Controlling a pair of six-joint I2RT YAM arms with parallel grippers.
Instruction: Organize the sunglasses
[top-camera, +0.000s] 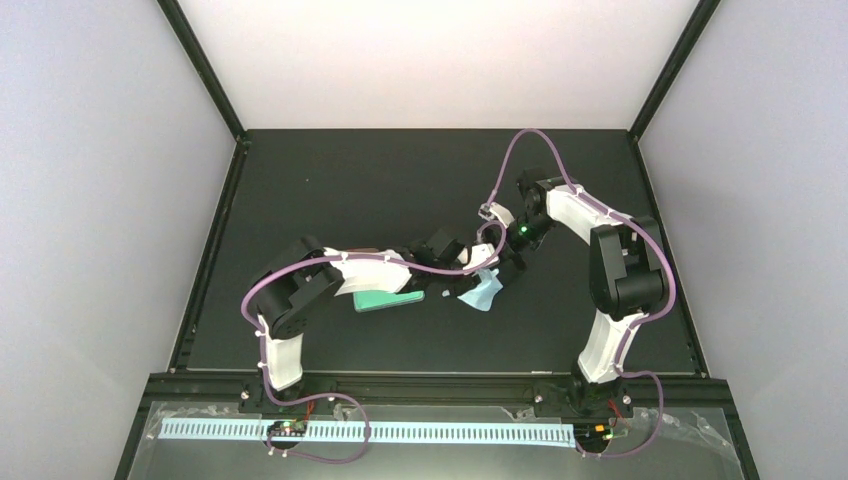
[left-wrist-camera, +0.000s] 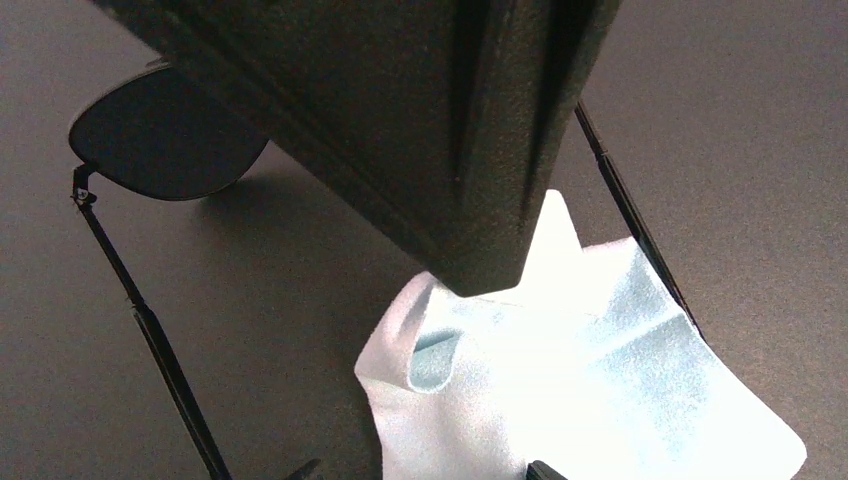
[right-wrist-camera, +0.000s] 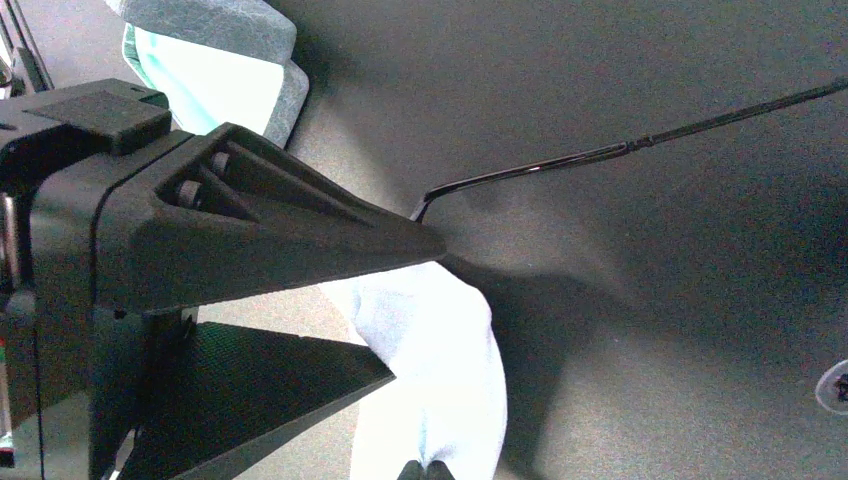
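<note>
Dark sunglasses lie on the black mat with both temples unfolded; one temple crosses the right wrist view. A pale blue cloth lies crumpled between the temples, beneath both grippers. My left gripper is over the cloth, its fingertips just showing at the bottom edge, apparently apart. My right gripper is at the cloth; whether its fingertips pinch any of it is hard to tell. In the top view the two grippers meet and hide most of the glasses.
A green case lies under the left arm; a grey and mint object shows at the upper left of the right wrist view. The back and left of the mat are clear.
</note>
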